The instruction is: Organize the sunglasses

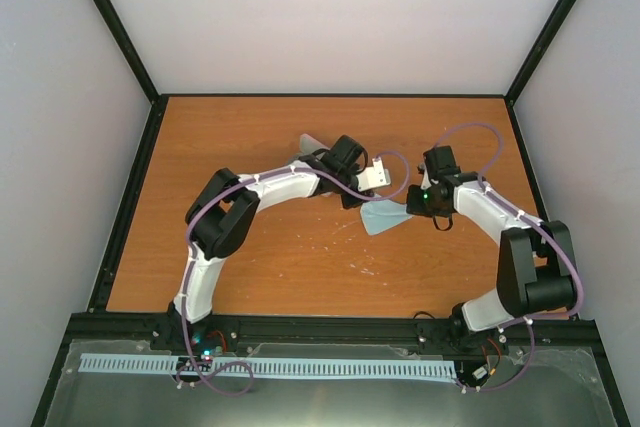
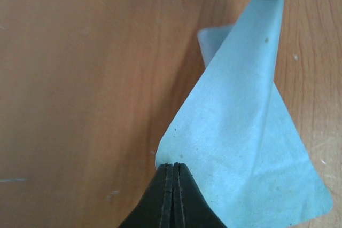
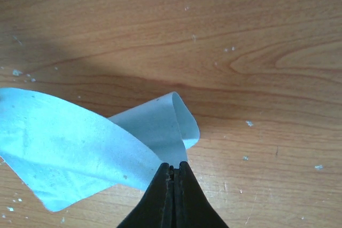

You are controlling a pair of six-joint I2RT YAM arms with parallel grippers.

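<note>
A light blue cloth (image 1: 383, 215) (image 2: 240, 148) (image 3: 80, 148) lies between my two grippers, partly lifted and folded over itself. In the left wrist view my left gripper is shut, its tips at the cloth's raised edge. In the right wrist view my right gripper is shut on the other end of the cloth. The top view shows both wrists close above the cloth, hiding its ends. No sunglasses can be made out.
A grey object (image 1: 309, 144), mostly hidden, sits behind the left arm. The wooden table (image 1: 220, 137) is clear on the left and at the front. Frame beams and walls surround it.
</note>
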